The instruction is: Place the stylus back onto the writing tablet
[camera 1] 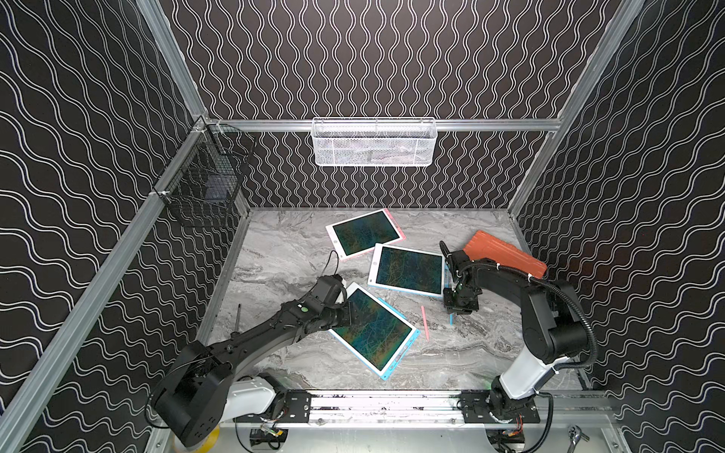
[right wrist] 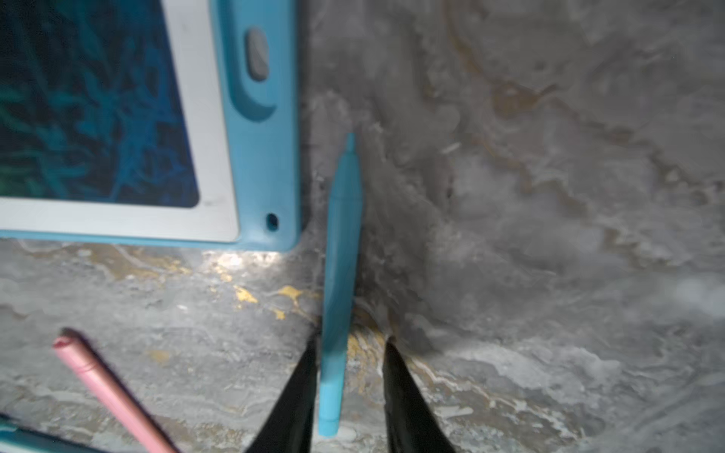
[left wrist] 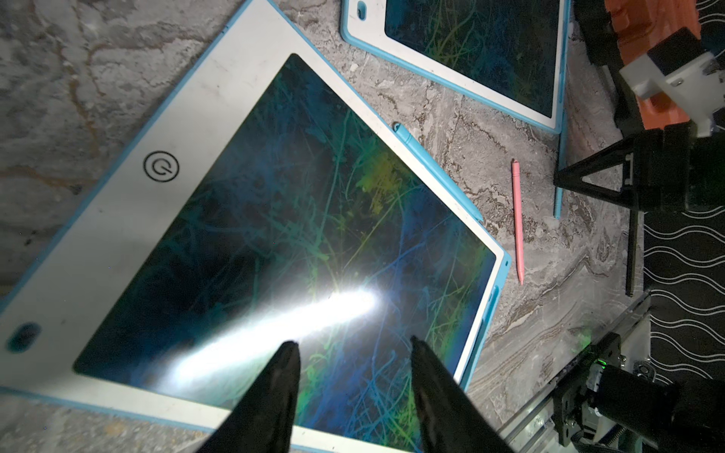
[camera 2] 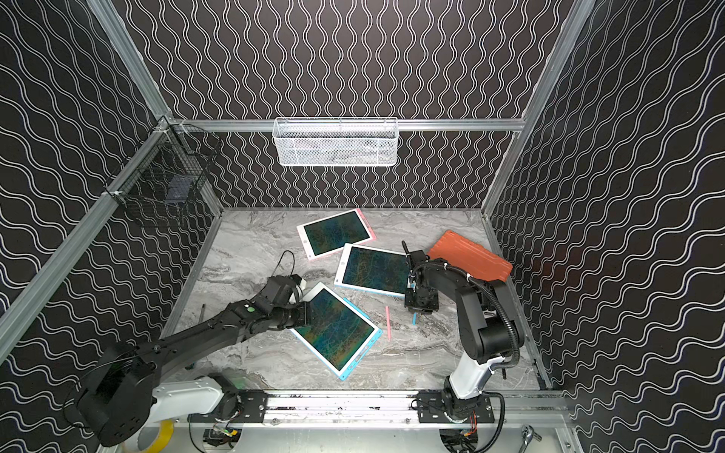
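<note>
A blue stylus [right wrist: 343,249] lies on the marble top just off the blue-edged side of the middle tablet [right wrist: 268,173]. Over its lower end is my right gripper, open, with the stylus between its fingertips and closer to the left one; contact cannot be told. A pink stylus [left wrist: 518,226] rests between that spot and the near tablet [left wrist: 98,188]. Along the near tablet's upper edge lies another blue stylus [left wrist: 438,170]. Above this tablet my left gripper is open, nothing between its fingers. The pink-edged tablet [camera 1: 336,245] is farthest back.
An orange-red case [camera 1: 506,253] lies at the right, behind my right arm. A white mesh basket [camera 1: 374,143] hangs on the back wall, a black wire basket [camera 1: 204,177] at the left. Bare table shows at the front right.
</note>
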